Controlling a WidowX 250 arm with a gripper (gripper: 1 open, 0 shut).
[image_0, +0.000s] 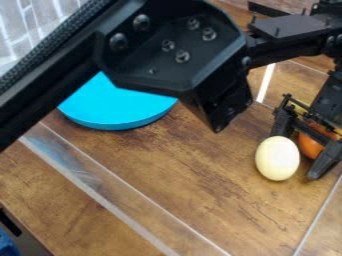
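The black gripper (302, 142) is low at the right edge, its fingers around an orange round object (313, 144), which is partly hidden behind them. Whether the fingers are closed on it is hard to tell. A pale round object (277, 158) lies on the wooden surface just left of the gripper. The black arm crosses the top of the view and hides part of a round blue plate (104, 112) at the upper left.
The wooden table (160, 180) is clear in the middle and lower left. Transparent strips run across it at the lower left and right. A dark object with blue sits at the bottom-left corner.
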